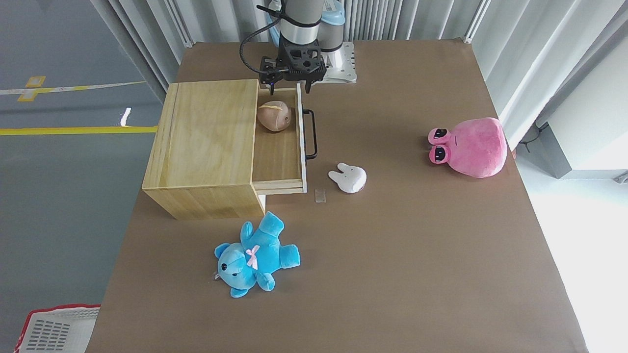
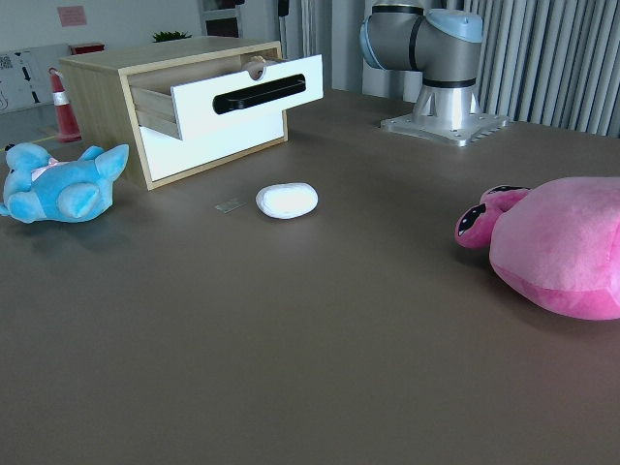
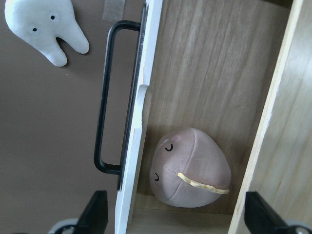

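The wooden cabinet (image 1: 200, 135) has its drawer (image 1: 275, 162) pulled out, with a black handle (image 3: 102, 131) on the white front. A round pinkish plush (image 3: 190, 165) lies inside the drawer. My gripper (image 1: 289, 88) is above the drawer's back end, its fingers wide apart and empty; in the wrist view the gripper spans the drawer and plush from above.
A white rabbit-like plush (image 1: 348, 178) lies right of the drawer, a blue bear (image 1: 259, 253) in front of the cabinet, a pink plush (image 1: 474, 147) at the table's right edge. The table's (image 1: 412, 264) front right is clear.
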